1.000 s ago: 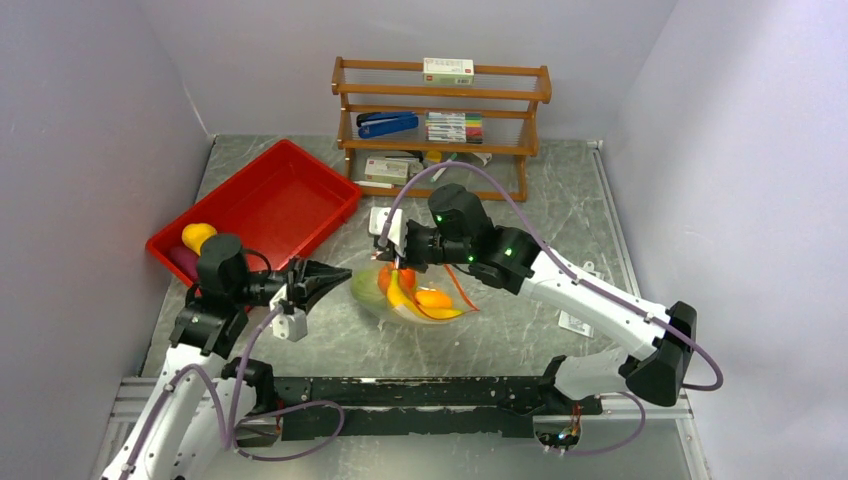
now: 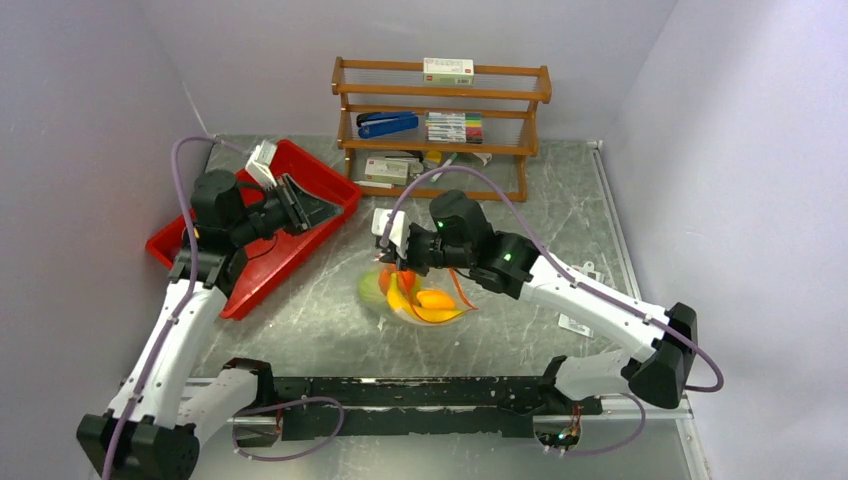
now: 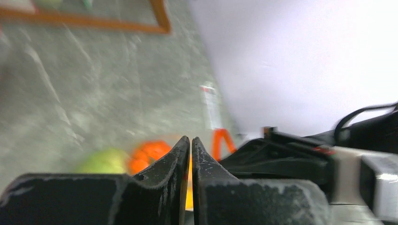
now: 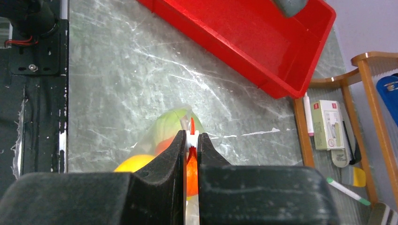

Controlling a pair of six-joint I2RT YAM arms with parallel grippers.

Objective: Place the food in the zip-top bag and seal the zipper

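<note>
A clear zip top bag with an orange-red zipper (image 2: 462,291) lies on the grey table, holding a yellow banana (image 2: 397,298), a green fruit (image 2: 369,290) and orange food (image 4: 192,180). My right gripper is shut on the bag's zipper, around a small white piece (image 4: 192,140) on the red strip. My left gripper (image 2: 334,212) hangs at the red bin's right side, up and left of the bag. Its fingers (image 3: 174,161) are almost shut, with a narrow gap between them. Part of the bag is hidden under the right arm.
The red bin (image 2: 300,265) stands at the left, partly covered by the left arm. A wooden rack (image 2: 440,148) with boxes and a blue stapler (image 2: 388,126) is at the back. Bare table lies right and front of the bag.
My left arm has swung away from the bag, moving up and over the red bin, and turned. It now covers the yellow and purple food there. The right arm is almost unmoved.
</note>
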